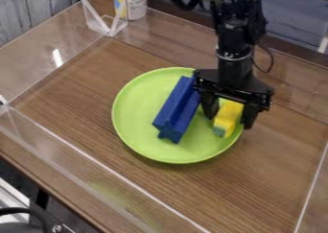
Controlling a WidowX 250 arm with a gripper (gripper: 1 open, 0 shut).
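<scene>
A green plate lies on the wooden table. On its middle rests a long blue block, and on its right part a yellow object. My black gripper is down at the plate's right side, its fingers around the upper end of the yellow object; whether they close on it is hidden.
A can and a white clip-like item stand at the back left. Clear panels edge the table on the left. The table's front and right are clear.
</scene>
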